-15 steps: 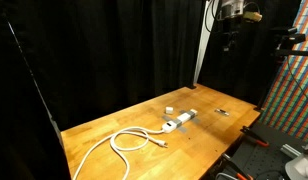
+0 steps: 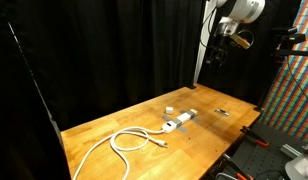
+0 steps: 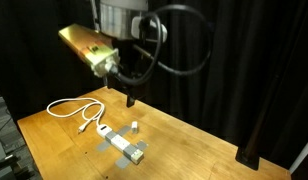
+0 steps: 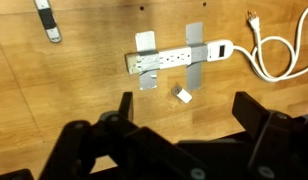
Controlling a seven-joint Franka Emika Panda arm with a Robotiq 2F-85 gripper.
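Note:
A white power strip [image 4: 174, 59] lies on the wooden table, with two strips of grey tape [image 4: 147, 60] across it. Its white cord [image 2: 117, 142] loops away over the table, ending in a loose plug [image 4: 253, 18]. Close beside the strip is a small white block [image 4: 181, 93], also seen in exterior view 2 as a white cube [image 3: 135, 127]. High above the table hangs my gripper. Its dark fingers [image 4: 123, 108] are wide apart, with only air between them; in the wrist view the block appears between them, well below.
A small dark-and-white tool [image 4: 48, 20] lies on the table away from the strip. Black curtains [image 2: 114, 60] stand behind the table. The bare wood [image 3: 194, 160] around the strip is largely free.
The power strip, cord and block have stayed put.

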